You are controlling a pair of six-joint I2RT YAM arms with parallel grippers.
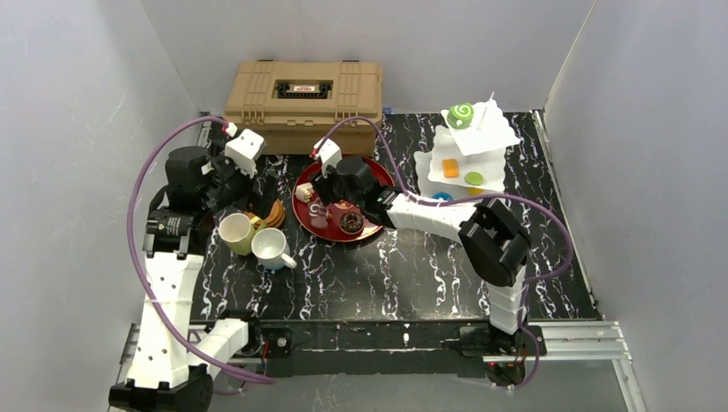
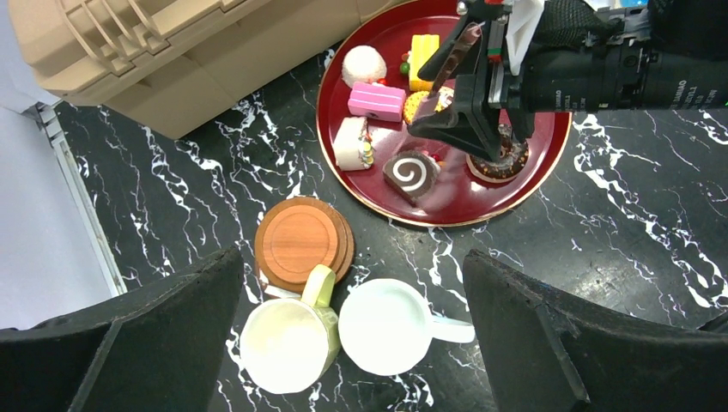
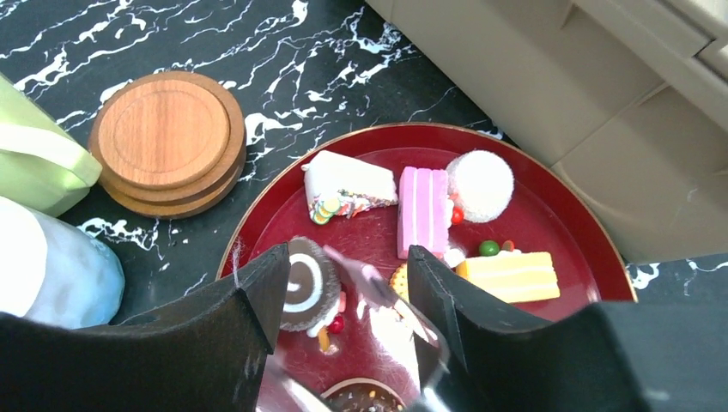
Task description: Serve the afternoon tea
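Observation:
A red tray (image 2: 541,163) holds pastries: a swirl cake (image 3: 305,287), pink cake (image 3: 422,206), yellow cake (image 3: 506,275), white ball (image 3: 481,184) and chocolate donut (image 2: 506,163). My right gripper is low over the tray, part open, beside the swirl cake and metal tongs (image 2: 451,60); whether it grips the tongs is unclear. My left gripper stands open above a green cup (image 2: 283,352) and white cup (image 2: 386,335), beside wooden coasters (image 2: 296,236), holding nothing.
A tan case (image 1: 305,94) is behind the tray. A tiered white stand (image 1: 481,129) with sweets is at back right. The front middle of the marble table is clear.

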